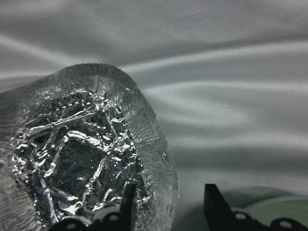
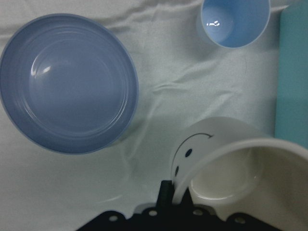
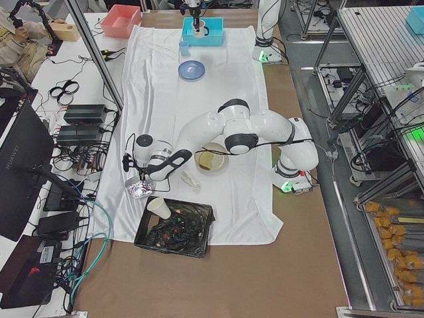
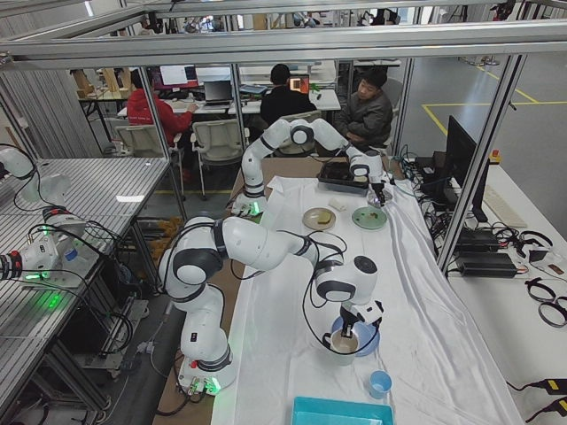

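Observation:
A crinkled foil tray (image 1: pixel 72 159) lies on the white cloth, with my left gripper open over its right rim; in the camera left view the tray (image 3: pixel 141 190) is by the dark bin. My right gripper is shut on the rim of a white mug (image 2: pixel 216 130) with a drawn smile, raised beside a blue plate (image 2: pixel 67 82). A light blue cup (image 2: pixel 233 19) and a turquoise bin (image 4: pixel 341 413) stand nearby.
A black lined bin (image 3: pixel 175 235) holds a white cup and dark debris. A beige plate (image 3: pixel 218 162) with a yellow item and a green plate (image 4: pixel 369 218) lie between. The middle of the cloth holds the beige plate, with a small pale object beside it.

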